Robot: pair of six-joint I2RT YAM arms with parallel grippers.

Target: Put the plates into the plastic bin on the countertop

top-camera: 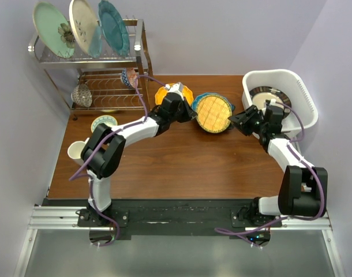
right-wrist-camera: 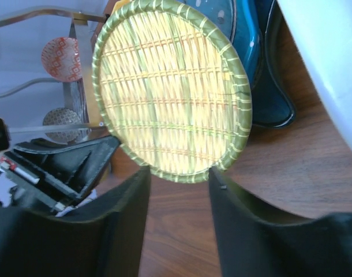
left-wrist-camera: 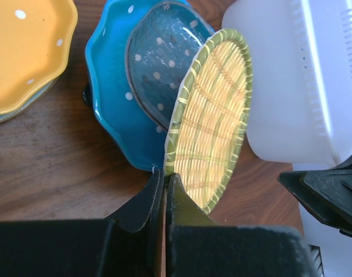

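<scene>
My left gripper (top-camera: 191, 115) is shut on the left rim of a round woven plate (top-camera: 213, 113), which it holds tilted in front of blue dotted plates (left-wrist-camera: 118, 109). My right gripper (top-camera: 238, 122) stands open just right of the woven plate, with nothing between its fingers in the right wrist view. An orange scalloped plate (left-wrist-camera: 26, 46) lies to the left. The white plastic bin (top-camera: 303, 98) at the back right holds a dark-rimmed plate (top-camera: 262, 92).
A metal rack (top-camera: 53, 64) at the back left holds upright plates and bowls. A small plate (top-camera: 104, 121) and a white mug (top-camera: 76, 151) are on the left. The front of the countertop (top-camera: 193, 170) is clear.
</scene>
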